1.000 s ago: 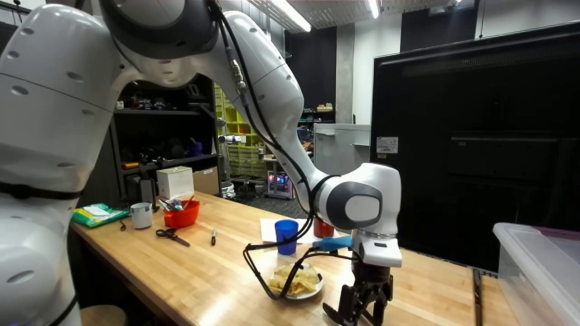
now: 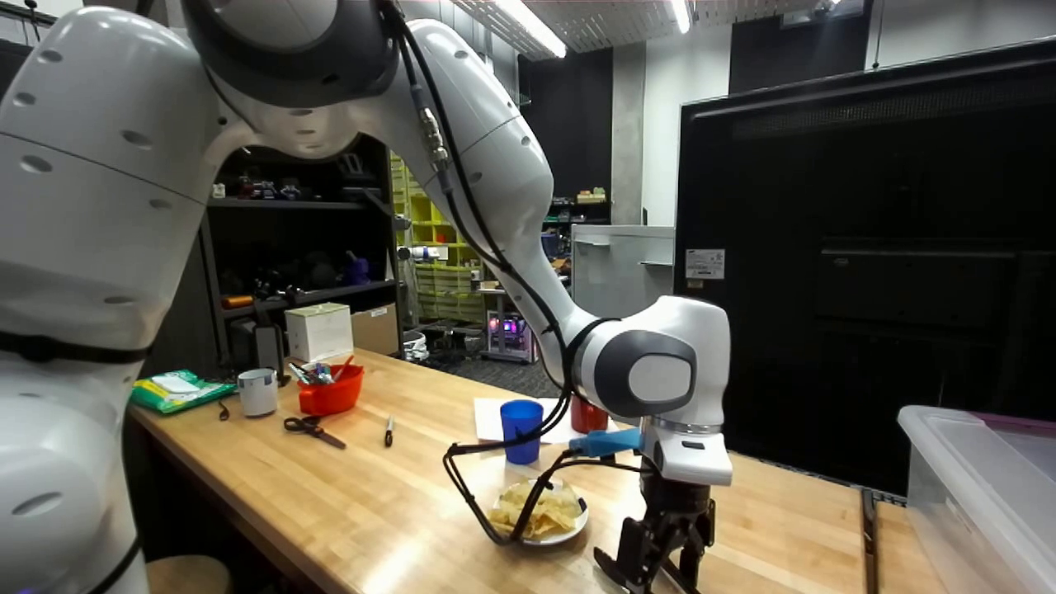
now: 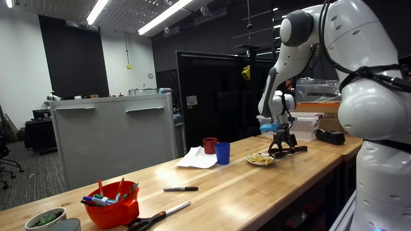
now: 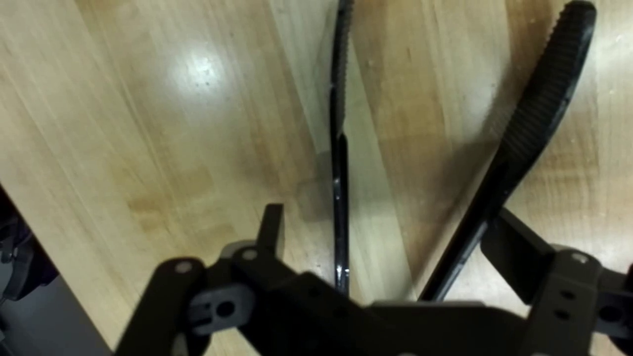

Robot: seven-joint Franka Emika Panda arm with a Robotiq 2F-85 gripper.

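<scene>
Black tongs (image 4: pixel 339 196) lie beneath my gripper in the wrist view, their two arms spread apart and ribbed near the tips. My gripper is open, a finger on either side of the tongs' lower part. The right finger (image 4: pixel 515 256) is close against the right arm of the tongs; whether it touches is unclear. A gap separates the left finger (image 4: pixel 271 231) from the left arm. The joined end of the tongs is hidden behind the gripper body. In exterior view 2, the gripper (image 3: pixel 285 144) is low over the table at its far end.
A plate of chips (image 2: pixel 539 510) stands close beside the gripper. Past it are a blue cup (image 2: pixel 520 432), a red mug (image 3: pixel 210 145) and white paper (image 3: pixel 197 158). Scissors (image 3: pixel 158 218), a marker (image 3: pixel 180 189) and a red pen holder (image 3: pixel 113 208) sit farther off. Clear bin (image 2: pixel 980 485) at right.
The dark tip of the tongs beside the gripper has shifted slightly to the right in exterior view 1. The arm and the other objects look unchanged.
</scene>
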